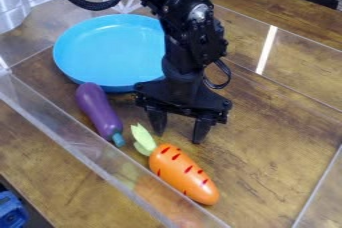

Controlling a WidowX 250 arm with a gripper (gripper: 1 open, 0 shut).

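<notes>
My black gripper [179, 122] hangs low over the wooden table in the middle of the view, its fingers pointing down just behind an orange toy carrot [185, 176] with a pale green top. It is open, and nothing is between the fingers. A purple toy eggplant [96, 109] lies to the left of the gripper. A blue plate [94, 50] lies behind, partly hidden by the arm.
A clear plastic edge [54, 122] runs diagonally along the left and front. A blue object [8, 211] sits at the lower left corner. The table to the right of the arm is clear.
</notes>
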